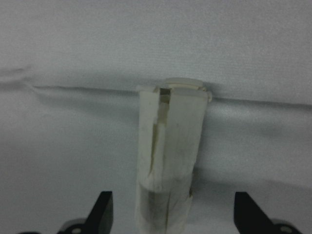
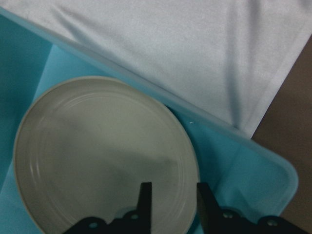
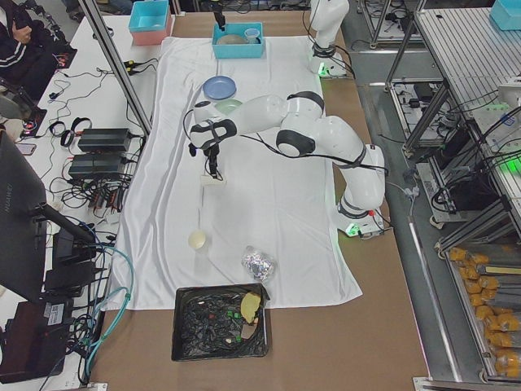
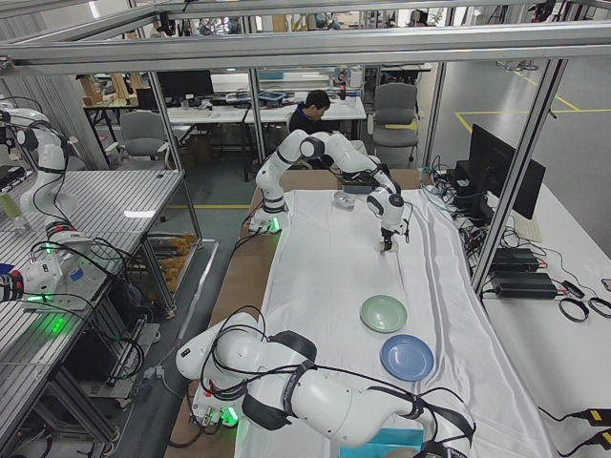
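Note:
A whitish, cracked paper-like strip (image 1: 170, 146) lies on the white cloth (image 3: 228, 228). My left gripper is open just over it, one finger either side, apart from it; in the camera left view it hangs low at the cloth's middle. My right gripper is open over a blue bin (image 2: 258, 175) holding a pale plate (image 2: 102, 141).
A blue plate (image 4: 407, 357) and green plate (image 4: 383, 313) lie toward the bin's end. A pale round item (image 3: 197, 239), a crumpled silver item (image 3: 259, 265) and a black lined tray (image 3: 195, 342) are at the other end.

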